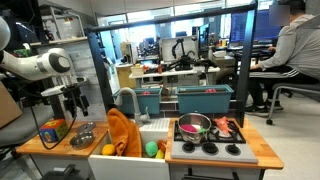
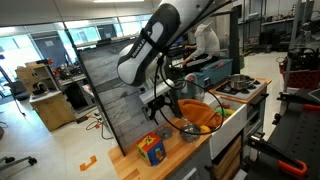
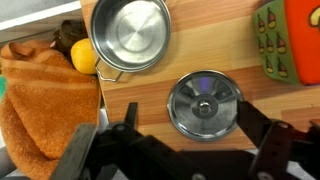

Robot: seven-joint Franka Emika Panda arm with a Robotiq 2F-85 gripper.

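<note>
A round metal lid [image 3: 185,101] with a dark centre and a knob lies flat on the wooden counter in the wrist view. Beside it, at the upper left, stands an empty silver pot [image 3: 131,32] with a wire handle. My gripper is open, its dark fingers wide apart on either side of the lid's near part, with nothing seen held. In the first exterior view the gripper [image 1: 74,103] hangs above the counter near the lid and pot. How high it is over the lid is hard to tell.
A colourful box [image 2: 152,148] stands close to the lid. An orange towel [image 3: 40,105] is draped by the sink, with a yellow item [image 3: 85,54] near the pot. Across the sink [image 1: 104,170], another pot [image 1: 194,124] sits on the stove [image 1: 212,150].
</note>
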